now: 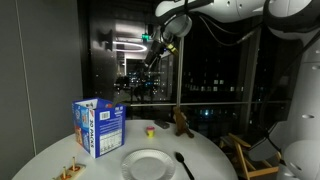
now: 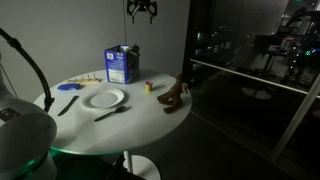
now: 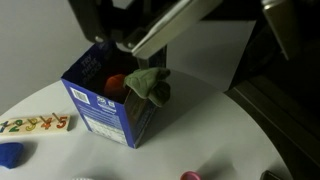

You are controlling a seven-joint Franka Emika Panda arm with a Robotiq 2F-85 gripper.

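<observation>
A blue and white box (image 1: 98, 128) stands upright on the round white table, its top open. In the wrist view, something red (image 3: 115, 86) and a grey-green soft-looking item (image 3: 149, 85) show at the mouth of the box (image 3: 108, 118). High above the table hangs my gripper (image 2: 142, 20), open and apart from everything below. Nothing shows between its fingers. How deep the items sit in the box is hidden by its walls.
A white plate (image 1: 148, 164) and a dark spoon (image 1: 184, 164) lie in front. A yellow and red cup (image 2: 149, 87) and a brown figure (image 2: 176, 94) stand to the right. A wooden number board (image 3: 35, 125) and a blue item (image 3: 10, 154) lie left of the box.
</observation>
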